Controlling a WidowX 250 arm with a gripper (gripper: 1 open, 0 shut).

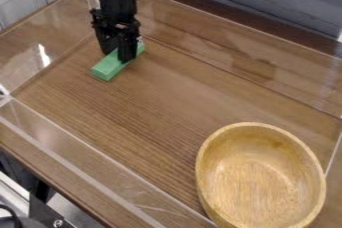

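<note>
A green flat block (110,69) lies on the wooden table at the upper left. My black gripper (120,44) comes down from the top edge onto its upper end, shut on the block, with its fingers partly hiding it.
A large empty yellow bowl (261,172) stands at the lower right. The middle and right of the wooden table (201,72) are otherwise clear. Dark floor and cables show past the edge at the lower left.
</note>
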